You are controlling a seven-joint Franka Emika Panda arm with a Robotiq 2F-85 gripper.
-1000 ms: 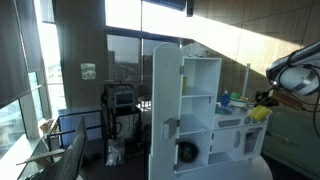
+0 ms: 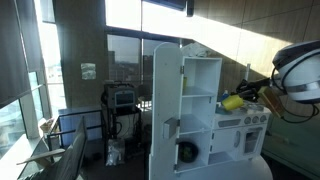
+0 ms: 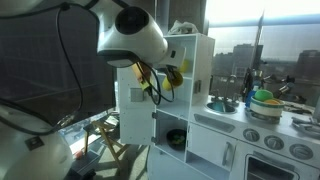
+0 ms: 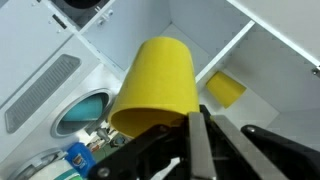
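Note:
A yellow cup fills the middle of the wrist view, with my gripper shut on it near its lower end. In exterior view 1 the same cup is tilted in the air over the counter, just right of the white shelf cabinet. My gripper reaches to it from the right. Exterior view 2 has the arm in front of the cabinet, and its fingers are hard to separate from the yellow patches there.
A second yellow item rests inside a white compartment. The toy kitchen counter has a sink, and several colourful dishes are stacked on it. A dark bowl sits in the cabinet's lower part. The cabinet door stands open.
The arm has moved left and up, carrying the yellow cup from over the right side of the counter toward the cabinet. The cabinet and its door have not moved.

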